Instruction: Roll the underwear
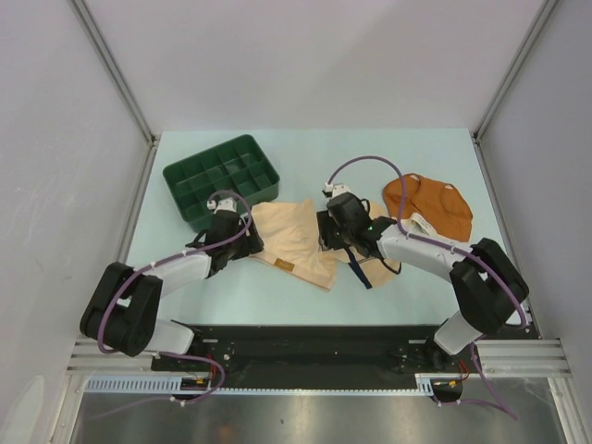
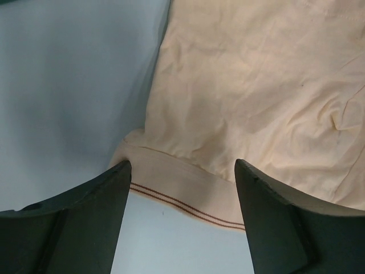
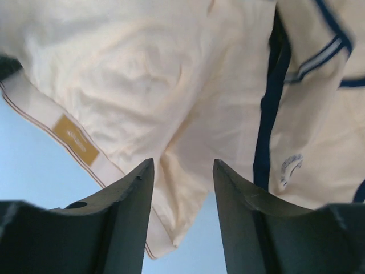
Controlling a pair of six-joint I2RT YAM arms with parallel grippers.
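A beige pair of underwear (image 1: 289, 239) lies crumpled in the middle of the table, a brown patch on its waistband at the front. My left gripper is open over its left end, fingertips at the striped band. My right gripper is open over its right part, above a fold beside more beige cloth with navy trim (image 3: 266, 114). In the top view both arms partly hide the cloth.
A green divided box (image 1: 216, 166) stands at the back left, close to my left gripper. Brown folded cloths (image 1: 430, 205) lie at the back right. The front left of the table is clear.
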